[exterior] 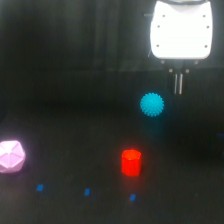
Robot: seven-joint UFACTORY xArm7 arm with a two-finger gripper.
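My gripper [178, 87] hangs at the upper right under its white hand, pointing down. Its two thin fingers stand close together with a narrow dark gap, and nothing shows between them. Whether they are shut cannot be told. Below and to the left of the fingertips in the picture is a bright blue ball with a bumpy outline [152, 104], apart from them. A red, short cylinder-like block [131, 162] sits lower, near the middle. At the left edge lies a pale pink faceted ball [11, 156].
Several small blue marks dot the dark surface near the front, one of them a blue spot [87, 191] below the middle. The dark surface [70, 130] between the pink ball and the red block looks clear.
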